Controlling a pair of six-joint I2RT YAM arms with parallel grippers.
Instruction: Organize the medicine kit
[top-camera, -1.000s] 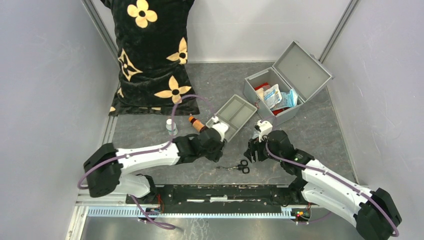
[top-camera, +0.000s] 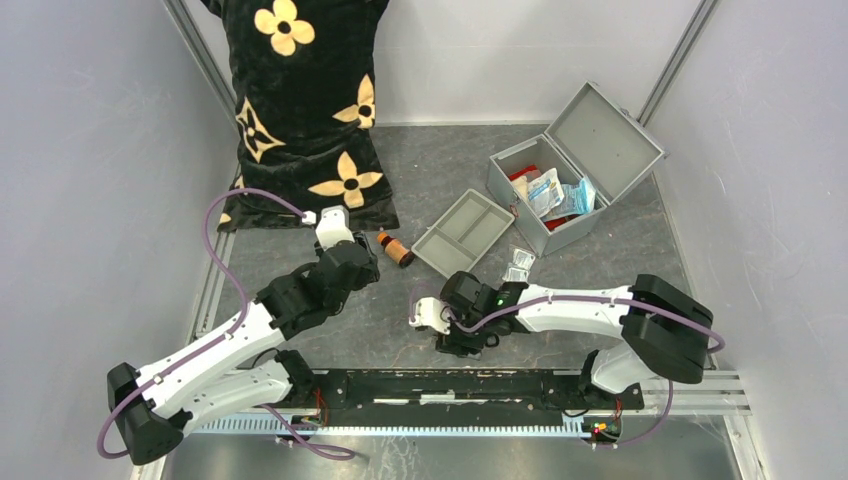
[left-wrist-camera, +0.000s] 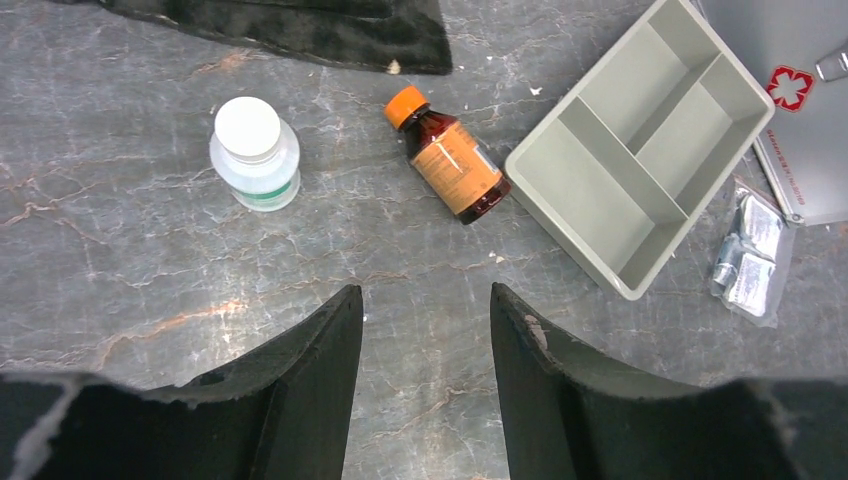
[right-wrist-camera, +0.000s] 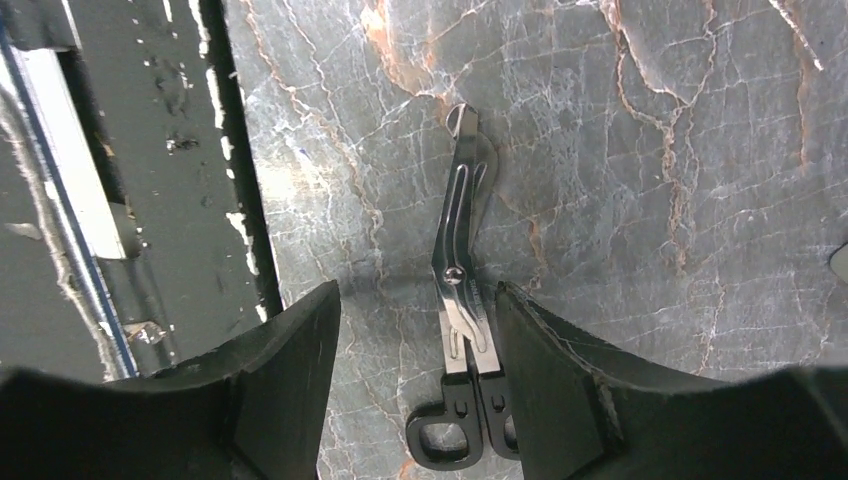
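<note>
Black-handled scissors (right-wrist-camera: 455, 275) lie on the dark marbled table in the right wrist view. Over them is my right gripper, open, one finger overlapping part of a handle ring; no grip on them shows. My left gripper stands open with bare table between its fingers. Ahead of it in the left wrist view are a white bottle (left-wrist-camera: 255, 155) standing upright and a brown bottle (left-wrist-camera: 447, 155) with an orange cap, lying on its side. The left hand hides the white bottle from the top view. Beside the brown bottle sits an empty grey divided tray (top-camera: 463, 232).
The open grey case (top-camera: 541, 192) at the back right holds several packets (top-camera: 546, 192). A small clear bag (left-wrist-camera: 752, 258) lies between tray and case. A black patterned cloth (top-camera: 300, 110) covers the back left. Bare table spreads around the tray's front.
My left arm has swung left, from the tray's front corner to over the white bottle. My right gripper has moved left and toward the front edge, over the scissors.
</note>
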